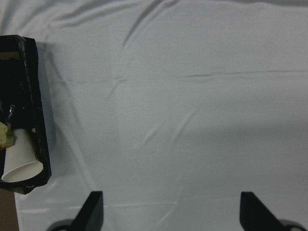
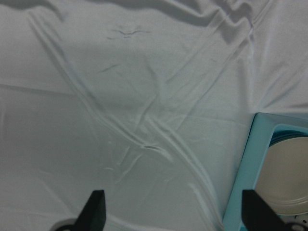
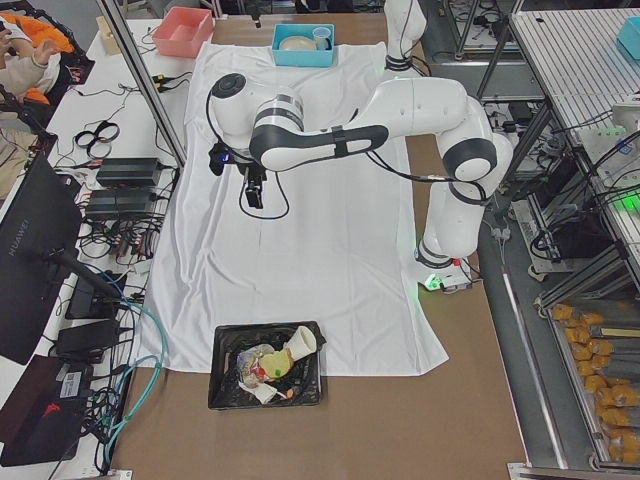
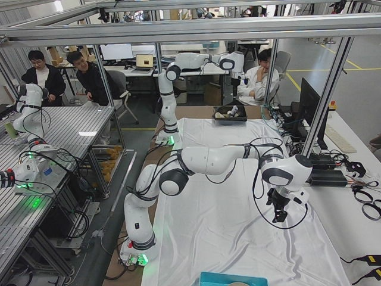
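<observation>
A black bin (image 3: 219, 365) holding food scraps, wrappers and a white paper cup (image 3: 302, 342) stands at the near end of the white cloth (image 3: 320, 260); the cup lies on its side (image 1: 21, 159). A teal box (image 2: 248, 163) with plates and a cup stands at the far end. My left gripper hangs open over bare cloth, the bin to its left in that wrist view. My right gripper is open over the cloth beside the teal box, nothing between its fingers.
The middle of the cloth is clear. A pink basket (image 3: 183, 30), cables, scissors and black electronics crowd the side table on the left in the camera left view. Metal frame posts rise beside the cloth; a steel table (image 3: 570, 60) stands on the right.
</observation>
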